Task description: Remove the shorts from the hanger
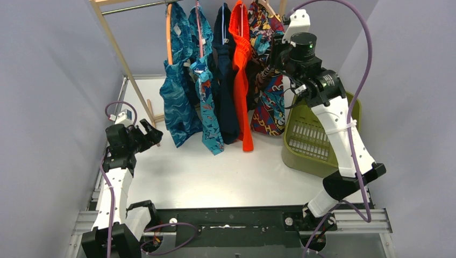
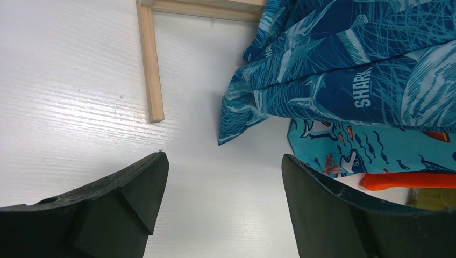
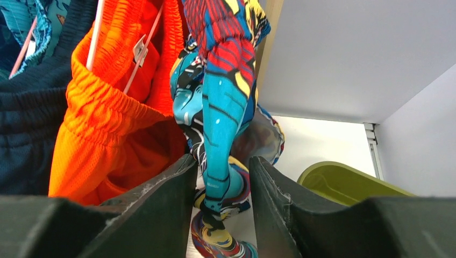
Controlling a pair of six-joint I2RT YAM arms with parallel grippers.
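Observation:
Several shorts hang on the rack: blue shark-print, teal print, navy, orange and, rightmost, colourful patterned shorts. My right gripper is open at the patterned pair, whose narrow hanging fold runs down between and beyond its fingers. In the top view the arm covers part of that pair. My left gripper stands open and empty at the left, beside the lower blue shorts.
A green basket stands on the floor to the right, under the right arm. The wooden rack has a foot near my left gripper. The white floor in front is clear.

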